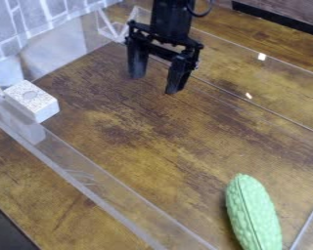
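The black robot gripper (156, 70) hangs over the back middle of the wooden table, its two fingers spread wide apart with nothing visible between them. A pale green, ridged, elongated object like a corn cob or cucumber (252, 212) lies at the front right, well apart from the gripper. A white speckled block (31, 101) sits at the left, by the clear plastic wall.
Transparent walls (91, 184) run along the left and right of the work area. A crumpled pale cloth (42, 29) is at the back left, outside. The middle of the table (146, 137) is bare.
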